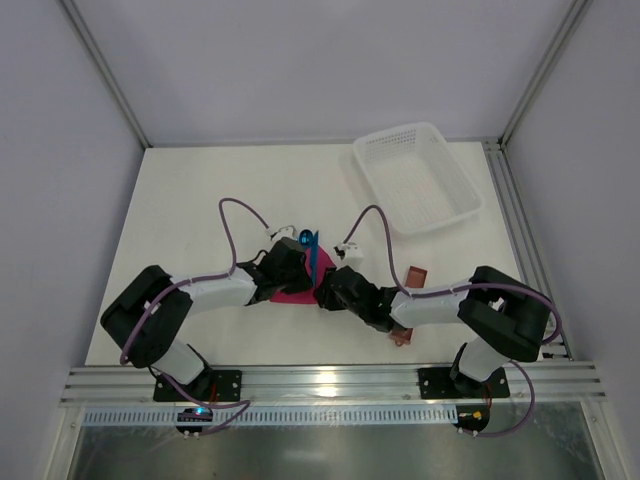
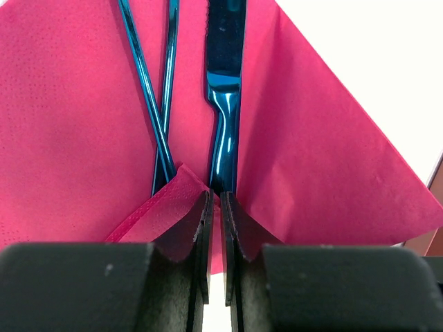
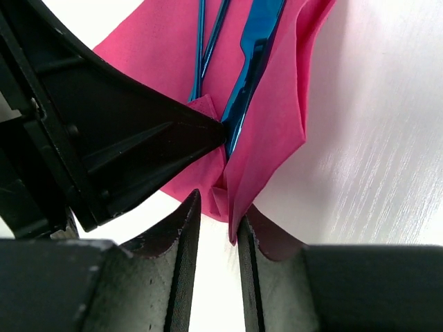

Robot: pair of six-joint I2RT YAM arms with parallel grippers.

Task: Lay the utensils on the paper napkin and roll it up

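The pink napkin (image 1: pixel 294 297) lies under my two grippers, with dark blue utensils on it. In the left wrist view a knife (image 2: pixel 225 131) and two thin handles (image 2: pixel 147 83) lie side by side; a folded napkin corner covers their lower ends. My left gripper stands at the knife's lower end with a narrow gap between its fingers; pink shows there, but whether they pinch it is unclear. My right gripper is partly open, with the raised right flap of the napkin between its fingers, nearer the right one. The left gripper's dark finger (image 3: pixel 187 138) covers part of the fold.
A white basket (image 1: pixel 415 175) stands at the back right. A brown object (image 1: pixel 415 278) lies right of the napkin, partly beneath the right arm. The left and back left of the white table (image 1: pixel 190 200) are clear.
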